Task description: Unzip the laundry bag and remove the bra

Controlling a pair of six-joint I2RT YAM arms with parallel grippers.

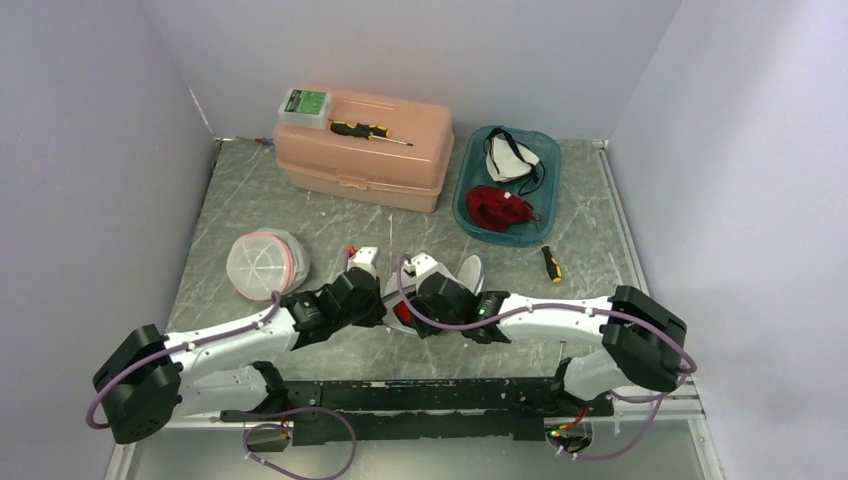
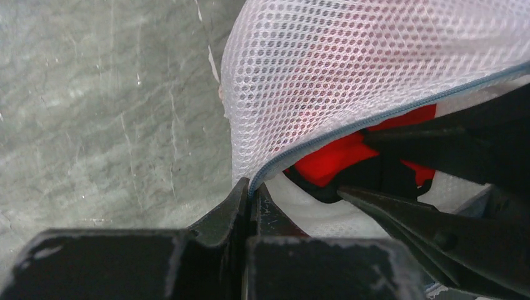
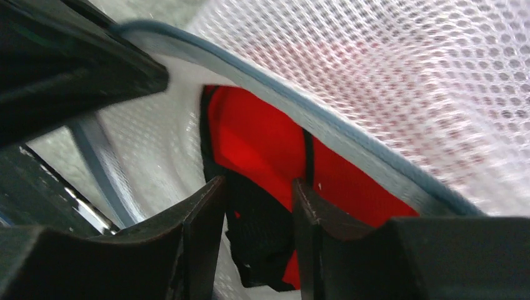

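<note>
A white mesh laundry bag [image 2: 300, 69] lies unzipped on the table, its opening edged by a blue-grey zipper [image 2: 350, 128]. Inside it shows a red and black bra [image 3: 259, 137]. My left gripper is shut on the zipper edge at the left end of the opening. Over the opening, my right gripper has its fingers apart, with the bra behind and below them; I see no cloth pinched. In the top view both arms hide much of the bag.
A teal basket [image 1: 462, 190] with a white bra and a dark red one stands back right, a screwdriver [image 1: 551, 264] beside it. The pink toolbox [image 1: 365, 150] is at the back; a round mesh bag [image 1: 262, 265] sits left.
</note>
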